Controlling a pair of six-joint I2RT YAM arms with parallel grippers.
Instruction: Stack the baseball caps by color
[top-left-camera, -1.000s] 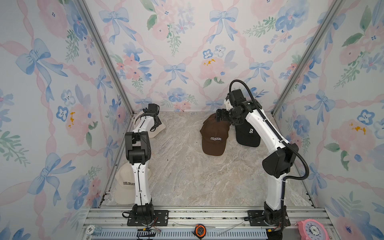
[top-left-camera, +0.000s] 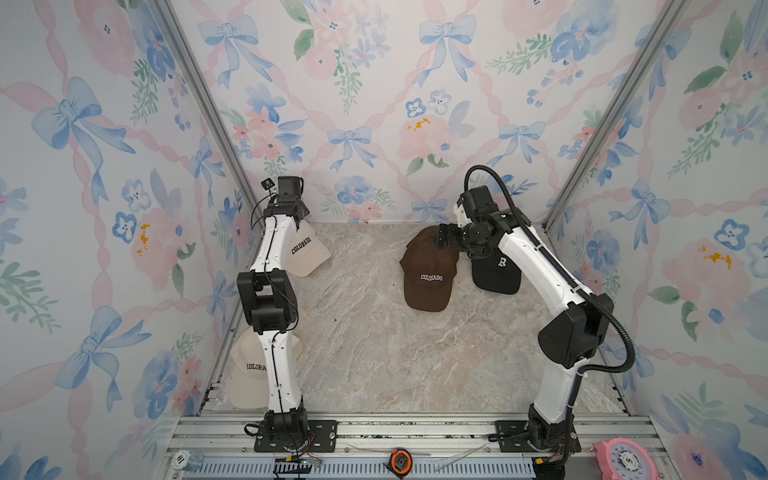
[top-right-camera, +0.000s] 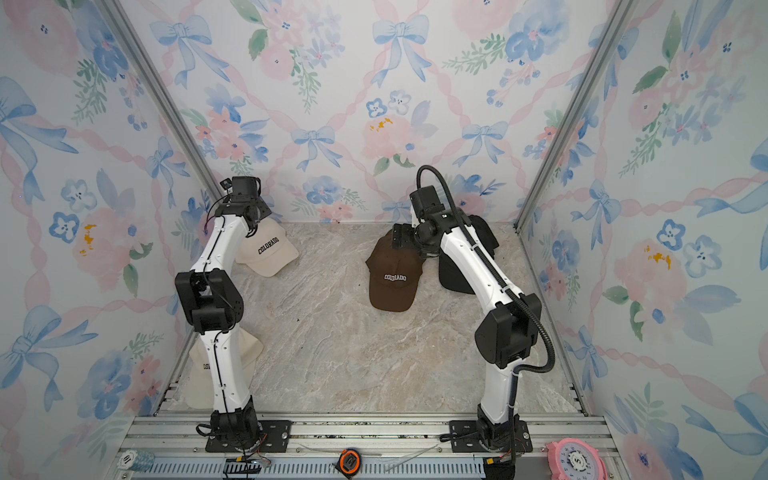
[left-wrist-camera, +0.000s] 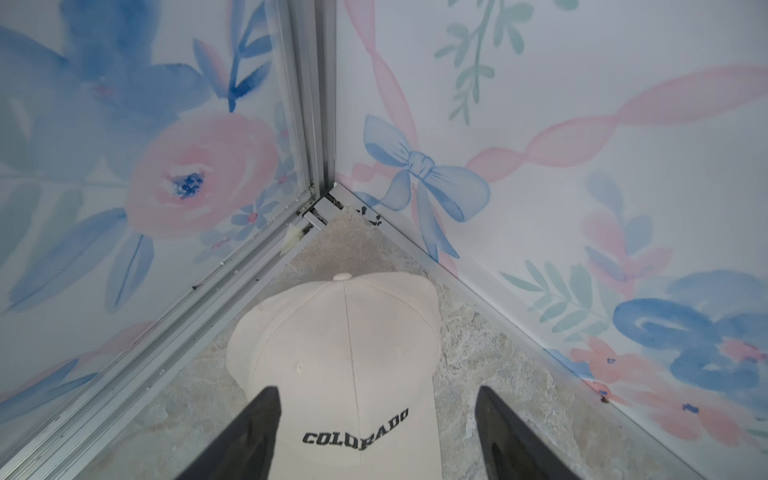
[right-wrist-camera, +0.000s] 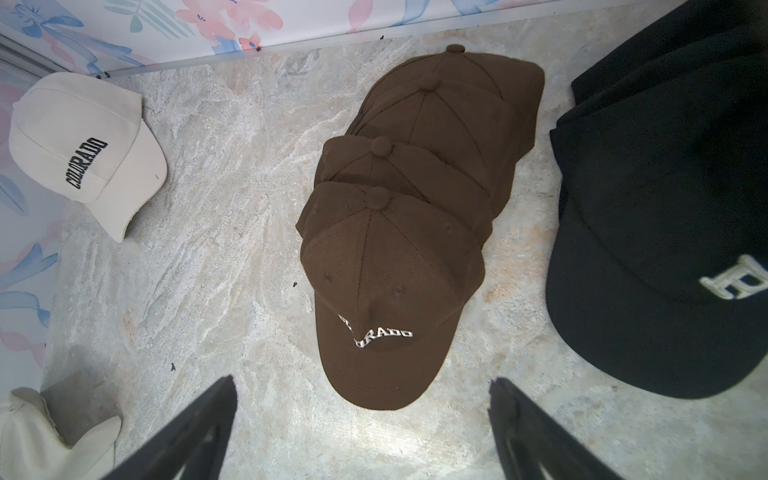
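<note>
In the back left corner lies a cream cap (left-wrist-camera: 344, 360) reading COLORADO. My left gripper is above it, fingers parted, with nothing between them. A second cream cap (top-left-camera: 254, 372) lies at the front left, partly hidden by the left arm. Several brown caps (right-wrist-camera: 384, 256) overlap in one pile at the back middle, their brims toward the front. To their right is a stack of black caps (right-wrist-camera: 664, 240) with a white letter on the front. My right gripper stands open over the brown caps, empty.
Patterned walls (top-left-camera: 360, 104) close in the back and sides, close behind the left gripper. The grey marbled floor (top-left-camera: 360, 352) is otherwise bare across the middle and front. A metal rail (top-left-camera: 400, 420) runs along the front edge.
My left gripper has risen and moved back from the corner cream cap, which stays on the floor. The right arm has shifted slightly to the right.
</note>
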